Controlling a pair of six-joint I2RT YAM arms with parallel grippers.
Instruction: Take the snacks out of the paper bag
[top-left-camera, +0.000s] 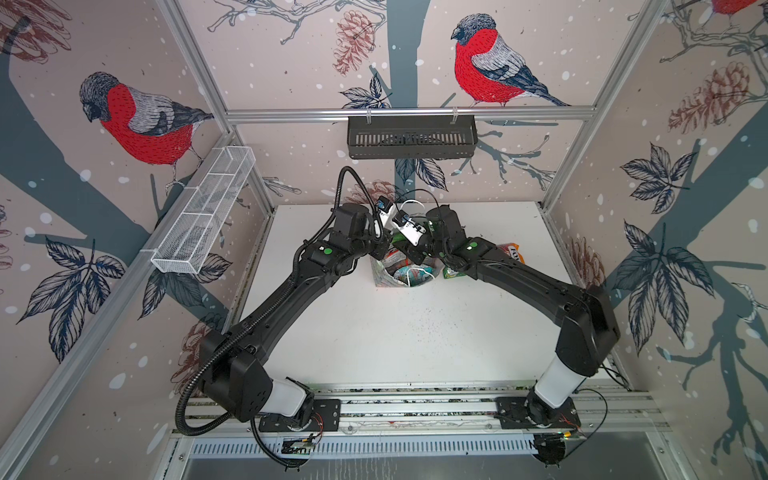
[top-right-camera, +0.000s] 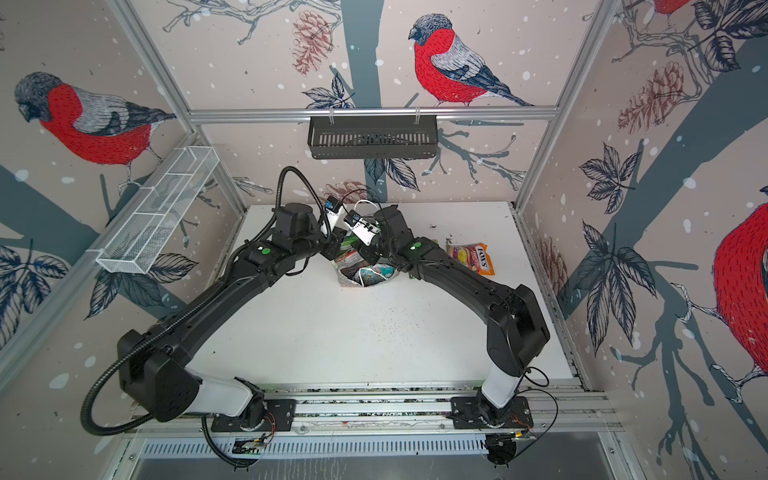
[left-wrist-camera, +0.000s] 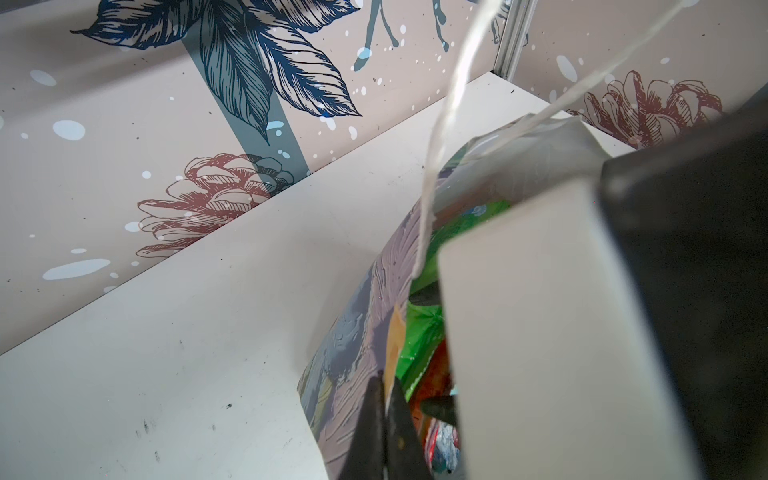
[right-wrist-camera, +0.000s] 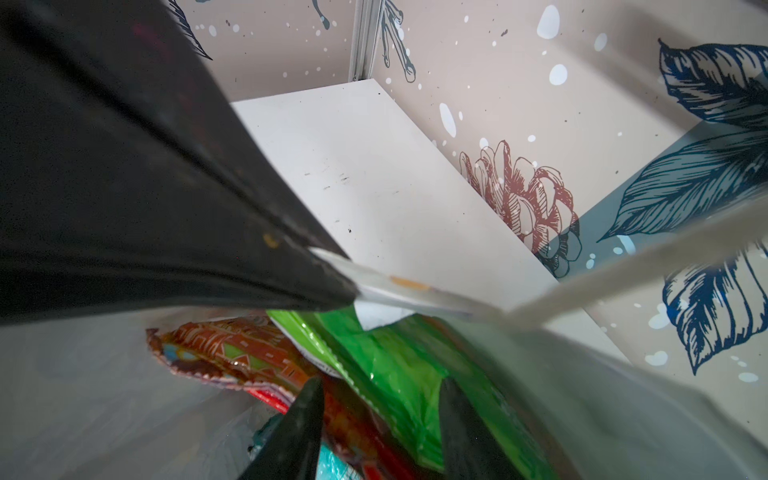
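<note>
The paper bag (top-left-camera: 389, 275) stands mid-table with its mouth up and several snack packets inside. In the left wrist view, my left gripper is shut on the rim of the bag (left-wrist-camera: 352, 376), whose thin edge runs between the fingertips. My right gripper is open at the bag's mouth, its fingers pointing down over the contents. Between and beyond them lie a green packet (right-wrist-camera: 392, 360) and a reddish-brown packet (right-wrist-camera: 248, 352); a light-blue packet (right-wrist-camera: 332, 465) shows lower down. Nothing is visibly gripped by the right fingers.
An orange snack packet (top-right-camera: 472, 257) lies on the table right of the bag, partly behind the right arm, with a green packet (top-left-camera: 452, 273) near it. White bag handles (left-wrist-camera: 448, 120) stick up beside the grippers. The front table (top-left-camera: 400, 344) is clear.
</note>
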